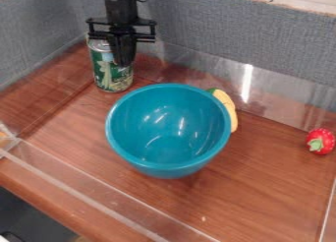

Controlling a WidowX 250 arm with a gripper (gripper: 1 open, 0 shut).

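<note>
A black gripper (pixel 124 55) hangs at the upper left, just in front of and over a green and silver can (pixel 105 75) that stands upright near the back left corner. The fingers look closed, with nothing visible between them, and they partly cover the can. Whether they touch it I cannot tell.
A teal bowl (pixel 165 138) sits in the middle, with a yellow object (pixel 226 105) partly hidden behind it. A red strawberry (pixel 320 141) lies at the right. Grey padded walls (pixel 243 44) close off the back and left. Bare wood (pixel 262 187) is free at front right.
</note>
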